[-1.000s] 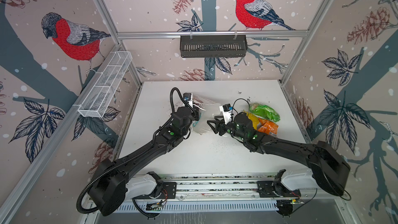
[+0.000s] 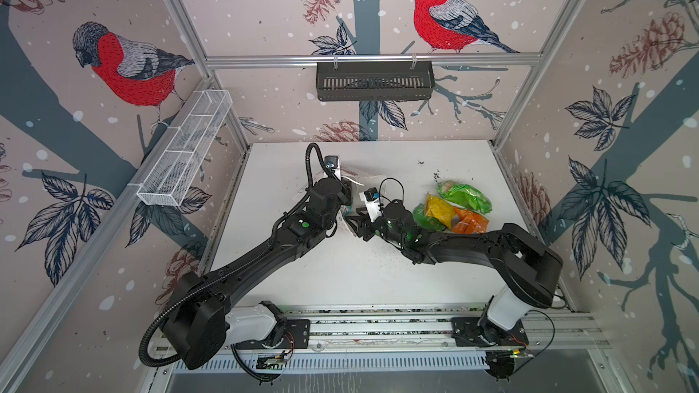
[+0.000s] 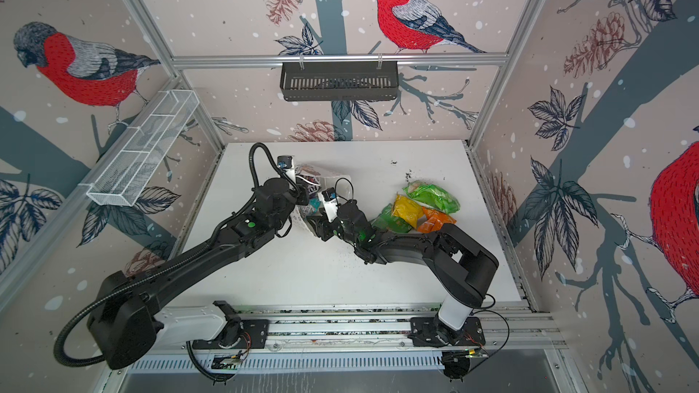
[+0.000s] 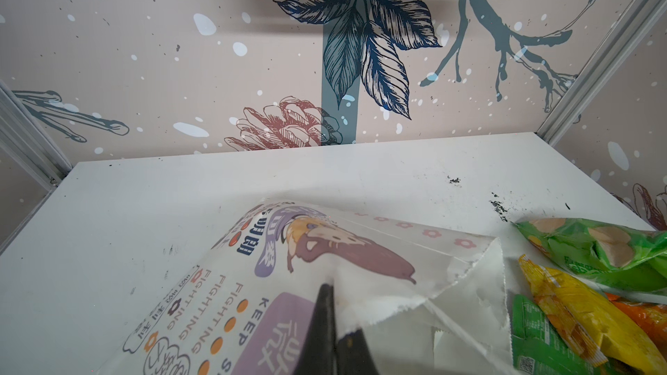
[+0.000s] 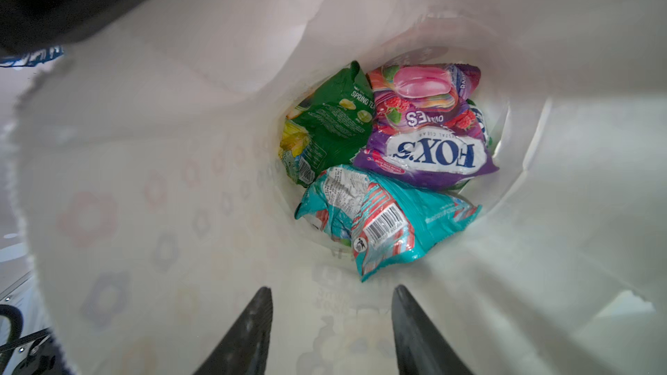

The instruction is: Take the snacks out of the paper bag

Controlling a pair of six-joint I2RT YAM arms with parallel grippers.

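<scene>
The white printed paper bag (image 4: pixel 264 319) lies mid-table. My left gripper is shut on the rim of its upper layer, lifting it. My right gripper is open at the bag's mouth, fingers below the packets in its wrist view. Inside sit a green-yellow packet (image 5: pixel 326 125), a purple FOX'S packet (image 5: pixel 423 132) and a teal packet (image 5: pixel 389 222). Outside, to the right, lie a green packet (image 2: pixel 463 196), a yellow one (image 2: pixel 439 209), an orange one (image 2: pixel 472 222) and another green one (image 4: pixel 538 340).
A black basket (image 2: pixel 375 83) hangs on the back wall and a white wire basket (image 2: pixel 182 145) on the left. The table (image 2: pixel 269 174) is bare at the back, far left and front.
My right gripper has moved left into the bag's mouth. My left gripper has risen slightly at the bag's edge.
</scene>
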